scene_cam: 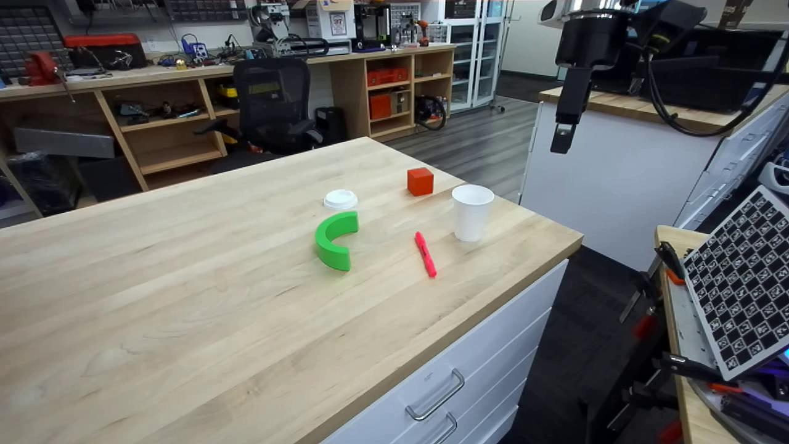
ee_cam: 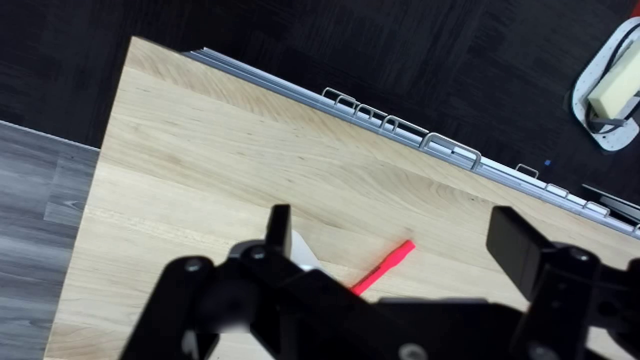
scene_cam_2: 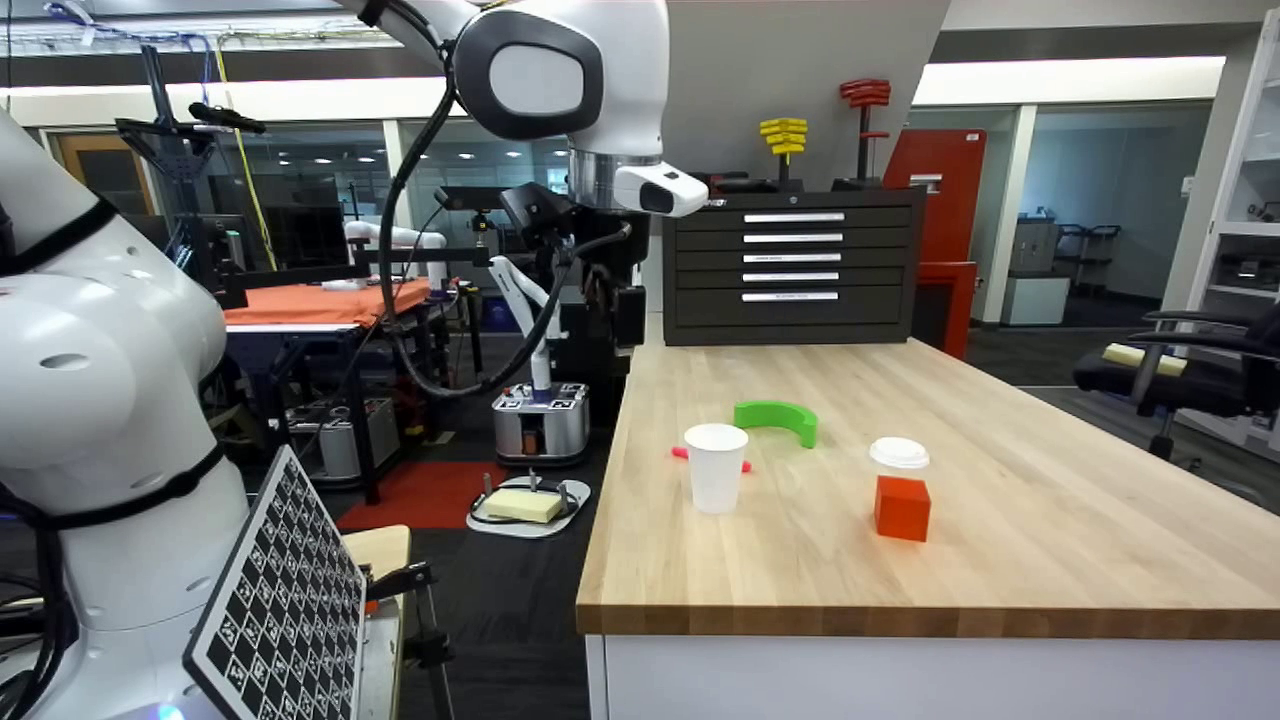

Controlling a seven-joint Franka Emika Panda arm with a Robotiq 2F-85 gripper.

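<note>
On the wooden tabletop stands a white paper cup [scene_cam: 471, 213], upright with its mouth up. A pink marker [scene_cam: 425, 254] lies beside it. A green half-ring [scene_cam: 332, 240], a white lid [scene_cam: 340, 199] and an orange-red cube [scene_cam: 420, 182] rest farther in, apart from each other. My gripper is open and empty, high above the table. In the wrist view the marker [ee_cam: 384, 267] shows between the fingers but far below them, and the cup is mostly hidden behind the left finger [ee_cam: 279, 228].
The table's drawer side [ee_cam: 360, 117] carries metal handles and drops to dark floor. A checkered board [scene_cam_2: 288, 600] leans near the arm's base. A black tool chest [scene_cam_2: 792, 270] stands on the table's far end. Much of the tabletop [scene_cam: 185, 296] is bare.
</note>
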